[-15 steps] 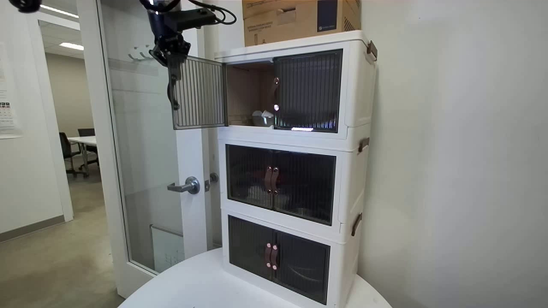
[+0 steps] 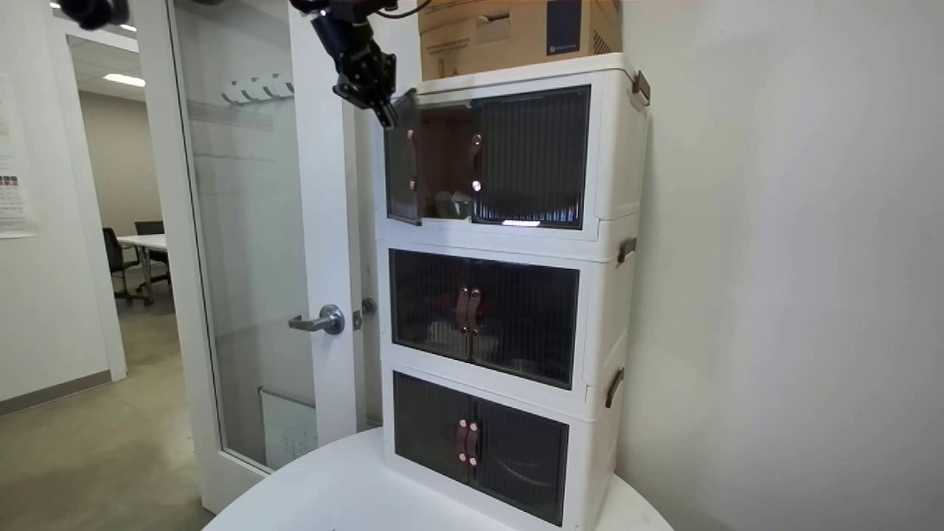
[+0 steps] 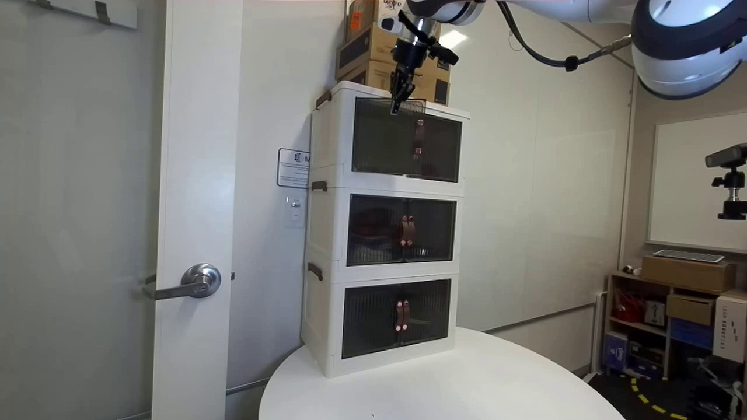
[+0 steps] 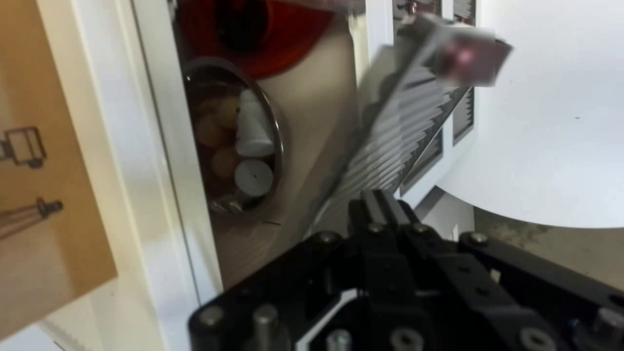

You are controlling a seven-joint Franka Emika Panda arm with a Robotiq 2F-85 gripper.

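The top compartment's left door [image 2: 403, 168] stands ajar, swung partway from its frame, its brown handle facing outward. My gripper [image 2: 389, 120] is at the upper part of this door, on its outer side, shut with nothing visible between its fingers. In the wrist view the ribbed door panel [image 4: 389, 137] lies just beyond the fingertips; whether they touch it cannot be made out. Through the gap a shiny metal bowl [image 4: 278, 137] with white and tan items shows, beside a red round object [image 4: 292, 41]. The top right door [image 2: 531, 159] is closed.
The middle doors [image 2: 522, 323] and bottom doors [image 2: 522, 456] are closed. Cardboard boxes [image 2: 522, 35] sit on the cabinet. A glass room door [image 2: 248, 265] stands to its left. The white round table [image 3: 448, 392] is bare in front.
The top left door has swung from wide open to ajar. My gripper has moved right, toward the cabinet, and tilted.
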